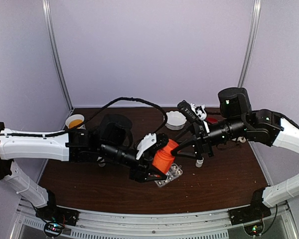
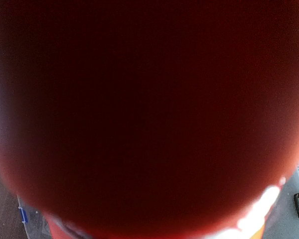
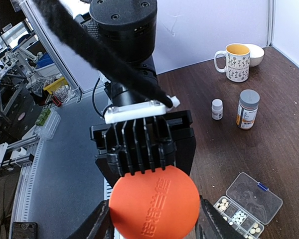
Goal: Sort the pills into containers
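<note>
An orange bottle [image 1: 162, 161] is held tilted above the table, with my left gripper [image 1: 159, 159] shut around its body. The bottle's orange cap [image 3: 154, 204] sits between the fingers of my right gripper, which is shut on it; raised lettering shows on its top. In the top view the cap lies against the bottle's mouth; whether it is threaded on cannot be told. The left wrist view is filled by the bottle, blurred and dark red. Below the bottle lies a clear pill organizer [image 3: 237, 217], its lid open, with white pills in several compartments.
A mug [image 3: 237, 64], a small white bowl [image 3: 256, 55], a small white bottle [image 3: 217, 109] and a grey-capped bottle [image 3: 247, 110] stand at the left side. A white dish [image 1: 175, 120] and another small white bottle [image 1: 199, 163] are near the right arm. The front table is clear.
</note>
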